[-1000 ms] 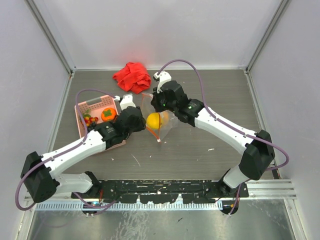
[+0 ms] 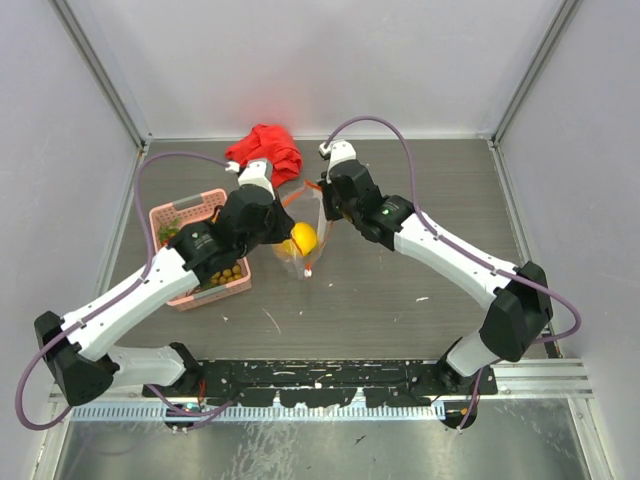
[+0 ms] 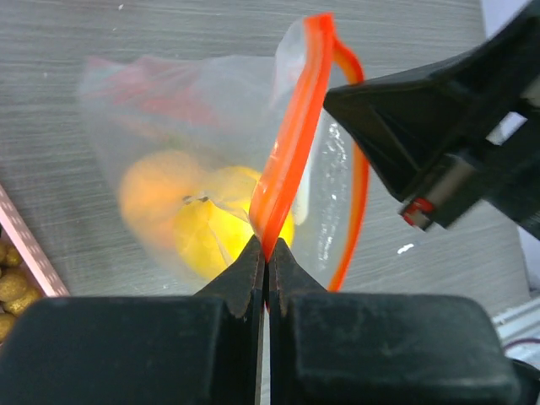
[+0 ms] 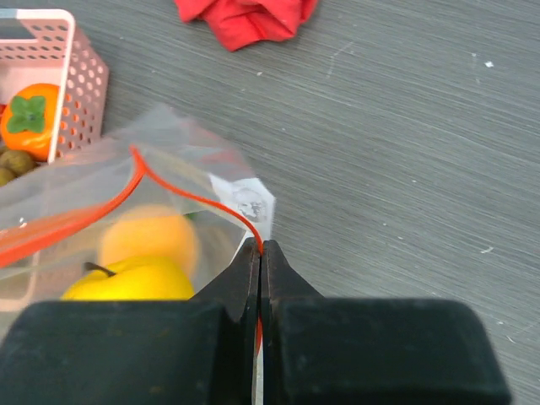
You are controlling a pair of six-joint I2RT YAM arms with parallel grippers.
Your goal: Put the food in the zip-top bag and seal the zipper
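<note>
The clear zip top bag (image 3: 110, 101) has an orange zipper strip (image 3: 291, 143) along its mouth, which gapes open. Inside rest a yellow fruit or vegetable (image 3: 211, 232) with a dark stem and a blurred orange one (image 3: 150, 187), both seen through the plastic. My left gripper is shut on the orange zipper edge, where the strip runs into its fingertips. On another part of that rim, my right gripper is shut, with the thin orange line and clear film passing between its fingers. From above, the arms partly hide the bag.
A pink basket (image 2: 240, 287) with produce, including small round brownish pieces (image 3: 13, 285), stands left of the bag, partly under my left arm. Behind lies a red cloth (image 2: 268, 150). The table's right side (image 4: 405, 169) is clear.
My left gripper has moved up, and still grips the bag's rim. My right gripper has shifted slightly right, and the bag with its food sits slightly further left.
</note>
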